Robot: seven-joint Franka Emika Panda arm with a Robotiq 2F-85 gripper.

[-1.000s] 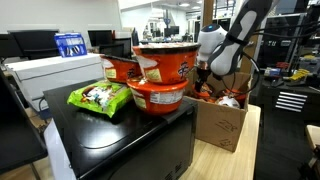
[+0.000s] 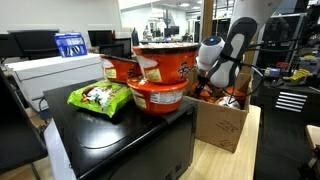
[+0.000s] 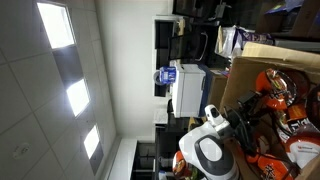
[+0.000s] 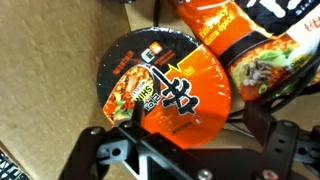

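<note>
In the wrist view a round bowl noodle pack point(image 4: 165, 88) with an orange and black lid lies face up inside the cardboard box. My gripper is open over its near edge, one finger at each side and nothing held. A second red noodle pack point(image 4: 265, 50) leans close by at the upper right. From outside, the gripper point(image 2: 203, 90) is at the opening of the cardboard box point(image 2: 220, 124), its fingertips partly hidden. Red packs point(image 3: 282, 85) fill part of the box in the other exterior view.
Stacked red noodle bowls point(image 2: 160, 97) and a green snack bag point(image 2: 100, 97) stand on a black table point(image 2: 120, 135) beside the box. A blue and white container point(image 2: 70, 45) is farther back. Box walls closely surround the packs.
The arm has come down a little toward the box opening. The box and the items on the black table look unmoved.
</note>
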